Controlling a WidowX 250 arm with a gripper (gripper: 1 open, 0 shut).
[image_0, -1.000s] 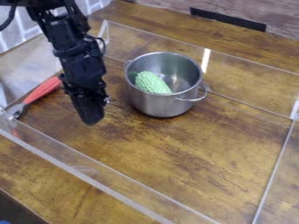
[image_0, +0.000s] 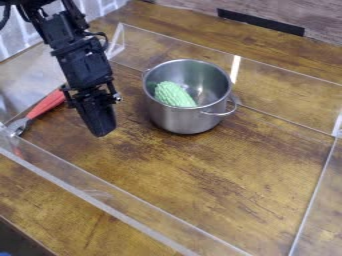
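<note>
My black gripper (image_0: 98, 118) points down over the wooden table at the left, shut, with nothing visible between its fingers. Just right of it stands a steel pot (image_0: 201, 115) with two handles, holding a pale green corn-like object (image_0: 175, 94). Behind the gripper, at the far left, lies a red-handled utensil (image_0: 48, 102) with a metal head, partly hidden by the arm.
A clear low barrier (image_0: 315, 190) borders the work area on several sides. The wooden table (image_0: 201, 190) is bare in front of the pot and to its right.
My gripper has shifted slightly to the left and up over the last second. The pot and its contents have not moved.
</note>
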